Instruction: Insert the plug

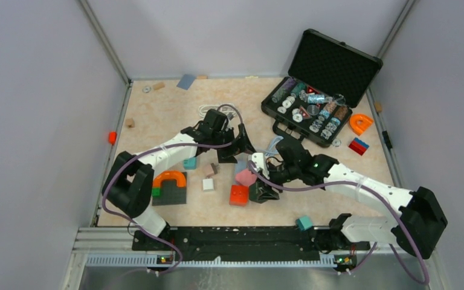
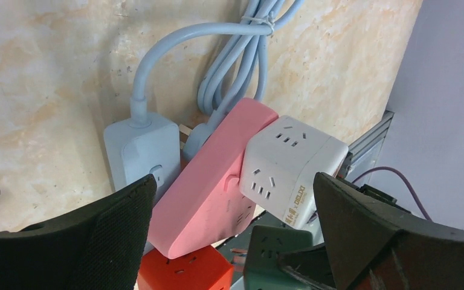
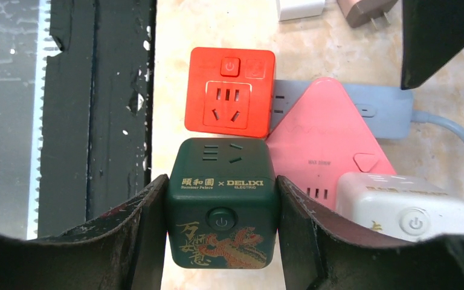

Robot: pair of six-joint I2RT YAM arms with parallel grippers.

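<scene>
A dark green socket cube [image 3: 220, 205] is between the fingers of my right gripper, which touch it on both sides. In the left wrist view, copper-coloured prongs [image 2: 238, 254] show at the green cube's left side, apart from the pink block. The pink wedge block [image 3: 329, 130] joins a red socket cube [image 3: 229, 90], a white socket cube [image 3: 405, 205] and a pale blue strip [image 3: 377, 109]. My left gripper is open, one finger near the pale blue strip, the other beside the white cube. Any left finger contact is unclear.
Pale blue cable [image 2: 232, 66] lies coiled by the strip. A white cube [image 1: 208, 185], a brownish plug block [image 1: 210, 170] and a dark plate [image 1: 172, 194] lie to the left. The open case [image 1: 311, 112] occupies the back right. An orange curved block and a red-and-blue block lie right of the case's front.
</scene>
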